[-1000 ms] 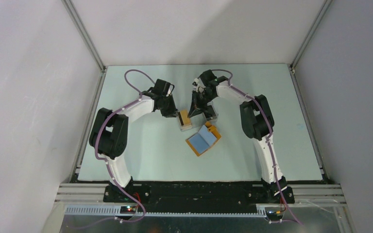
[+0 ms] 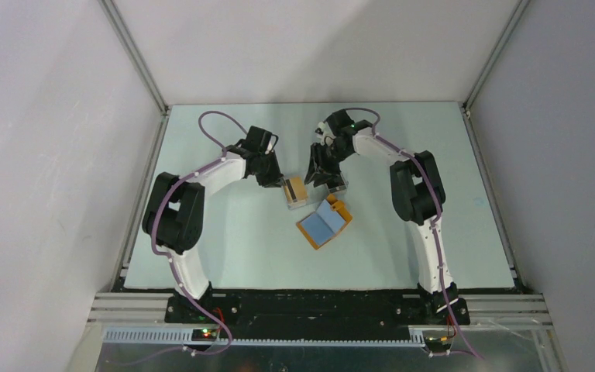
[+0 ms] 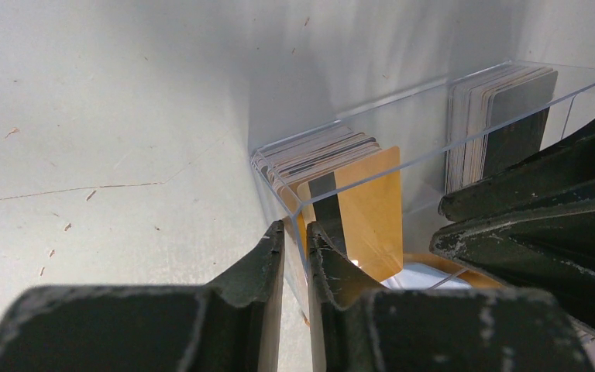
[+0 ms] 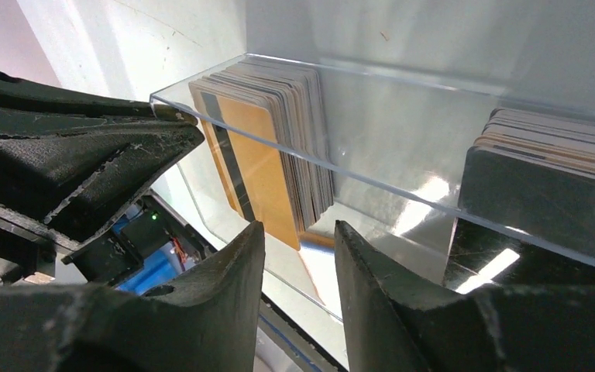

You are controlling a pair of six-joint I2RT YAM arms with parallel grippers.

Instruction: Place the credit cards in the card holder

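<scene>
A clear box [image 3: 434, 151] holds two stacks of cards. The gold-faced stack [image 4: 256, 155] with a black stripe stands at its left end, the black-faced stack [image 4: 542, 186] at its right. My left gripper is shut on the clear wall at the box's left corner. Above the box, my right gripper [image 2: 316, 181] stands open in front of the gold-faced cards, with nothing visibly held. In the right wrist view its fingers [image 4: 236, 271] appear spread below that stack. The card holder [image 2: 321, 225], tan with pale blue inside, lies unfolded in front of the box.
The pale table [image 2: 240, 240] is clear around the card holder and towards its front edge. Both grippers crowd closely over the small box.
My right gripper has shifted slightly right and away from the gold-faced cards, and its fingers have spread. The left arm, the box and the card holder look unmoved.
</scene>
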